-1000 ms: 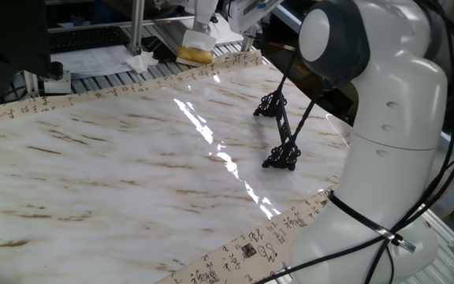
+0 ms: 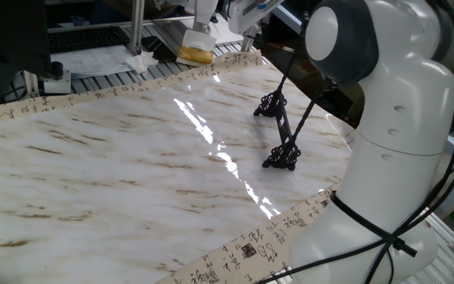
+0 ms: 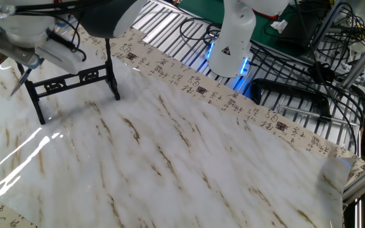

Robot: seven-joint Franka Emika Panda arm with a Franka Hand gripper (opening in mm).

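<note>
A black stand with ornate feet (image 2: 280, 155) rises from the marbled sheet (image 2: 117, 173), its two posts joined by a low crossbar. From the other side, the stand (image 3: 75, 80) is at the upper left, its top hidden by the arm. The white arm (image 2: 404, 118) fills the right of exterior view 1 and hides its hand there. In exterior view 2, the gripper (image 3: 35, 63) is partly visible beside the stand's left post. A slender pointed object (image 3: 21, 82) shows near it; whether it is held is unclear, as is how far the gripper is open.
Most of the sheet is bare and glossy, bordered by strips with printed writing (image 3: 201, 89). A black clamp-like frame (image 3: 290, 98) and cables lie beyond the border. A keyboard (image 2: 89, 38) and papers occupy the back left.
The arm's upper part has shifted slightly to the right in exterior view 1. The black stand and the sheet have stayed put.
</note>
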